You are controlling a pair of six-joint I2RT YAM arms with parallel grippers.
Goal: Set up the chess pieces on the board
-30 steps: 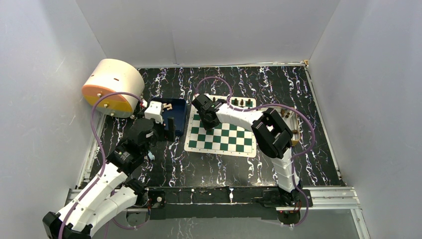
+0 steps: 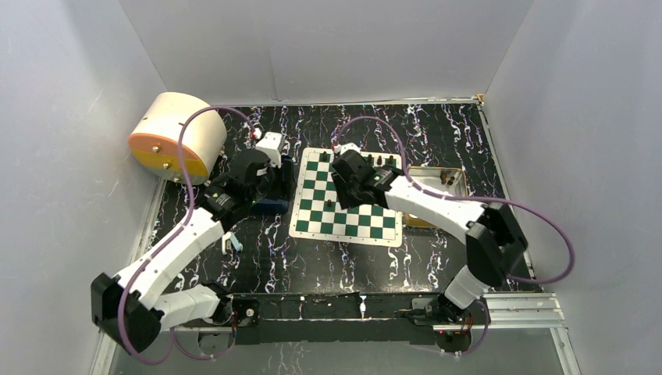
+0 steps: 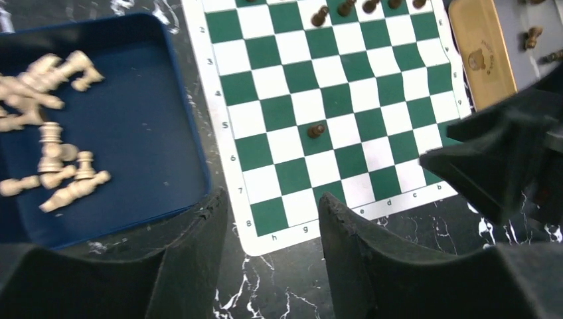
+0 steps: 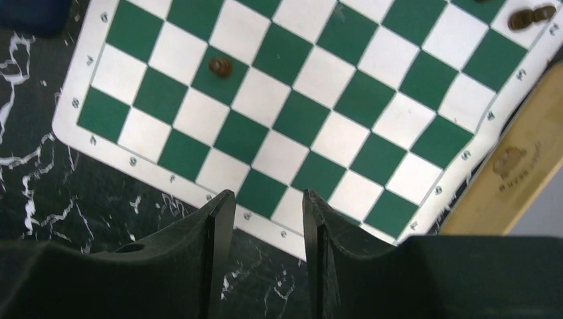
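Note:
The green-and-white chessboard [image 2: 312, 226] lies flat in the middle of the table. Along its far edge stand several dark brown pieces [image 3: 370, 6], and one brown piece [image 3: 316, 131] stands apart on an inner square. Cream pieces [image 3: 50, 149] lie jumbled in the blue tray [image 3: 153, 133] left of the board. Beside the board and over the tray's right side is my left gripper, its fingers apart with nothing between them. Above the board hovers my right gripper, open and empty over the near edge in its own wrist view.
A tan box [image 2: 460, 183] on the right of the board holds loose brown pieces [image 3: 531, 36]. A cream-and-orange drum-shaped object [image 2: 176, 129] stands back left. The table in front of the board is clear.
My right arm has moved right across the board, uncovering the lone brown piece. My left arm has swung to the right and toward the back, now covering much of the blue tray.

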